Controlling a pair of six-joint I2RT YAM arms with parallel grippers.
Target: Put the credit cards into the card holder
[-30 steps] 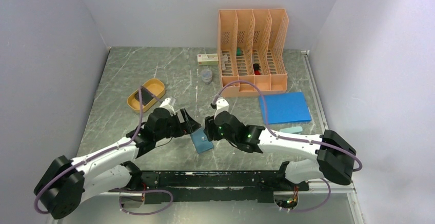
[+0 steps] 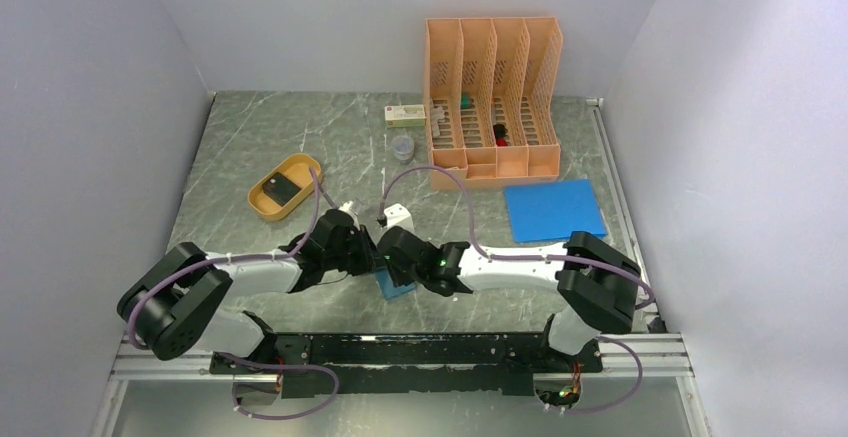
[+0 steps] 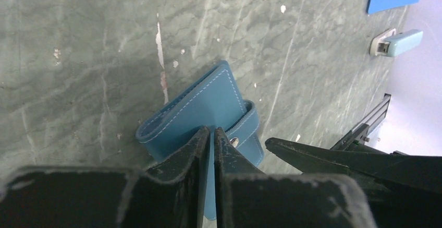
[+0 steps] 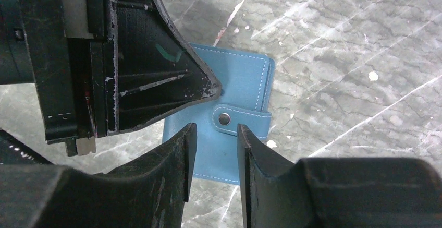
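The blue card holder (image 2: 396,284), with its snap strap (image 4: 241,120), lies on the grey marbled table below both arms. In the left wrist view my left gripper is shut on the card holder (image 3: 208,103), its fingertips close together at the blue surface near the strap. From the right wrist view, that left finger (image 4: 172,71) covers the holder's upper left part. Above the holder's lower half, my right gripper stands part open, its fingers apart and nothing visibly held between them. No credit card can be made out for certain.
A yellow tray (image 2: 261,201) with a dark flat item (image 2: 281,189) stands at the left. Behind are a small box (image 2: 405,116), a clear cup (image 2: 402,148) and an orange rack (image 2: 512,169). A blue sheet (image 2: 556,210) lies right. The two grippers are very close together.
The left gripper has closed and moved down onto the holder. The right gripper has moved left, over the holder, right beside the left one. The holder has barely moved.
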